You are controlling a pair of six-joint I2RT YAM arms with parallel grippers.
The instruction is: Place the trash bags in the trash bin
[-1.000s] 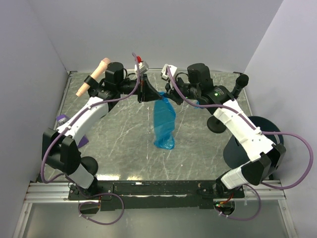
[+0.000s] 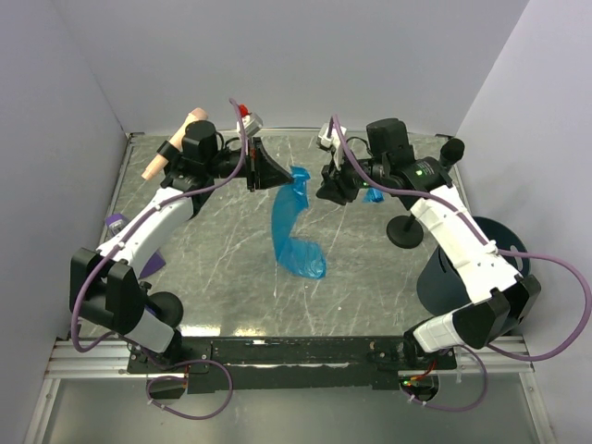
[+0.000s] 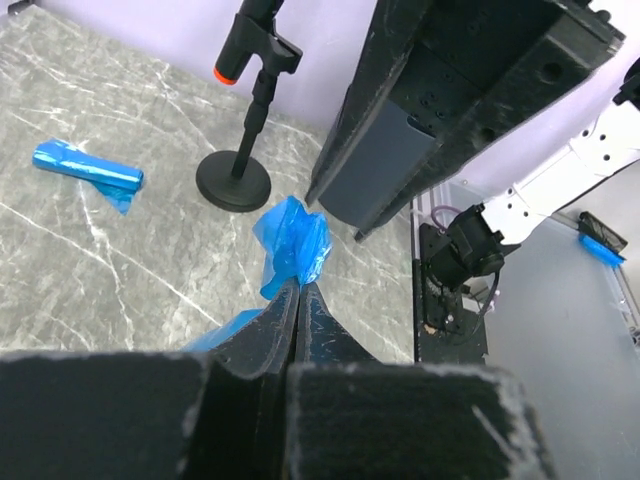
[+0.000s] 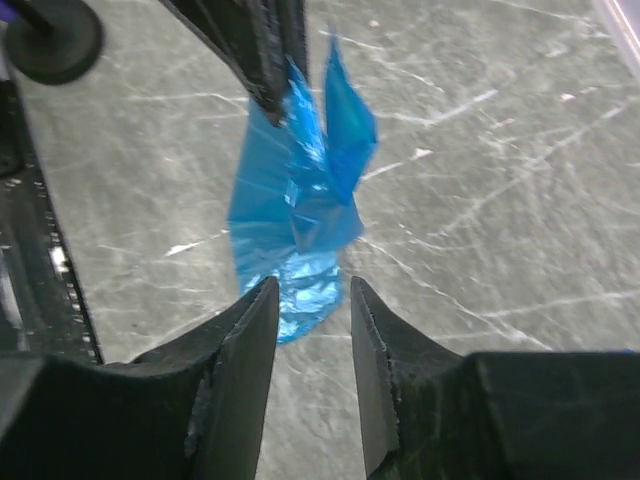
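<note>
A blue plastic bag (image 2: 301,257) hangs down over the grey marbled table, its top end pinched in my left gripper (image 2: 291,177). In the left wrist view those fingers are closed together, and a crumpled tuft of the bag (image 3: 295,240) sticks out past their tips. My right gripper (image 2: 326,195) is just right of the bag's top, apart from it. Its fingers stand open with nothing between them; the right wrist view has the bag (image 4: 325,215) beyond the fingertips. A rolled blue bag (image 3: 90,168) lies on the table. The dark trash bin (image 2: 442,289) stands at the right, partly hidden by my right arm.
A microphone on a stand with a round black base (image 2: 404,231) is partly hidden by the right arm. At the left lie a peach-coloured cylinder (image 2: 190,125) and a purple object (image 2: 153,265). The table's centre front is clear.
The right gripper has drawn away to the right from the bag's top. The left gripper has shifted slightly left with the bag, which now hangs narrower and bent.
</note>
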